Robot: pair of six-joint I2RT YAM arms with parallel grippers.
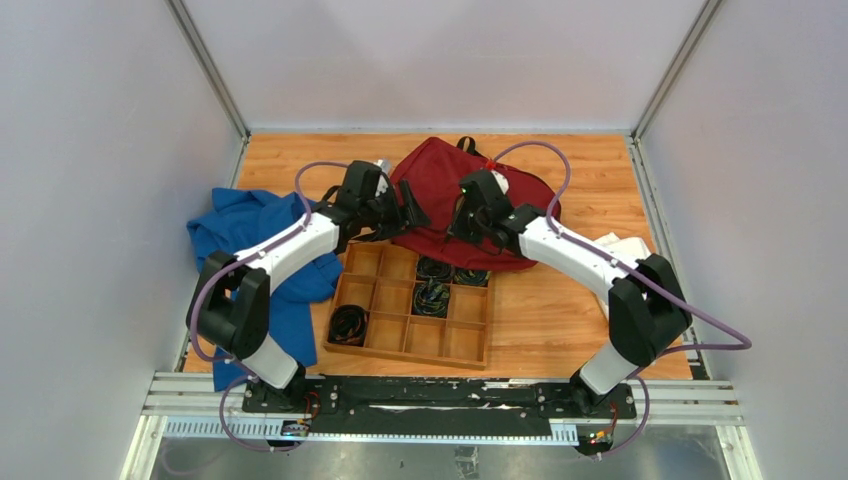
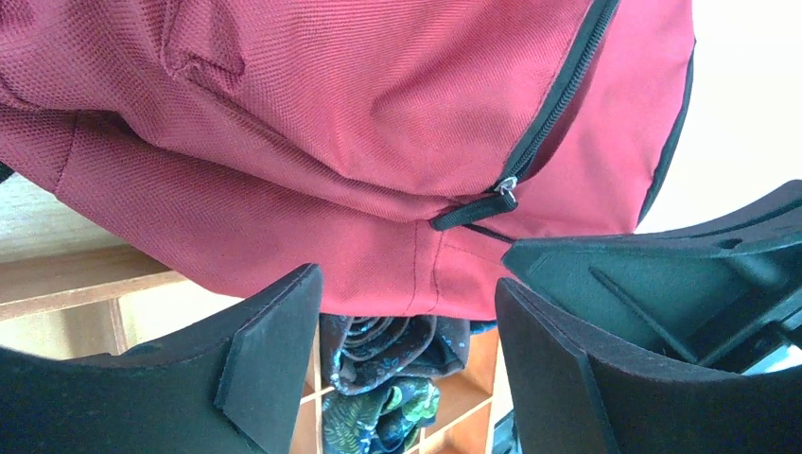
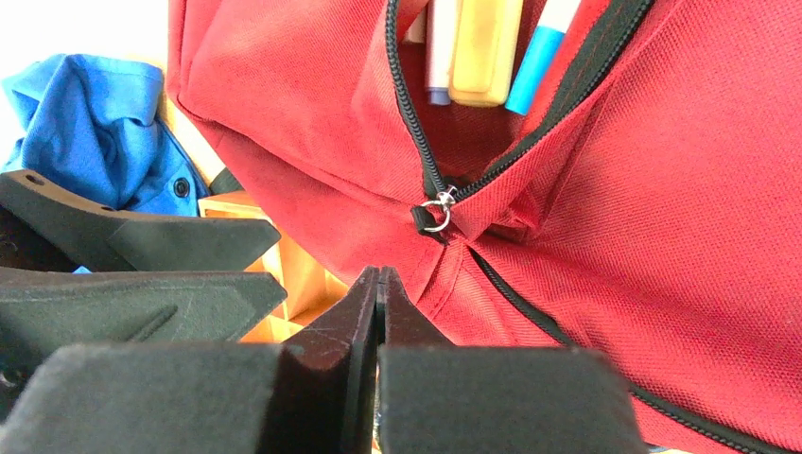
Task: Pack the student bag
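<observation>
The red bag (image 1: 433,180) lies at the back of the table, its zipper (image 3: 567,104) partly undone. Inside its mouth, the right wrist view shows a yellow marker (image 3: 486,52) among other pens. The zipper pull tab (image 3: 428,222) hangs at the slider, just beyond the fingertips of my right gripper. That gripper is shut, its fingers pressed together with nothing between them. My left gripper stands open over the bag's lower edge, the pull tab (image 2: 473,211) ahead of it and clear of its fingers.
In front of the bag stands a wooden divided tray (image 1: 405,355) with several rolled dark items. A blue garment (image 1: 290,310) covers the left side. White cloth or paper (image 1: 628,250) lies at the right. Both grippers are close together over the bag.
</observation>
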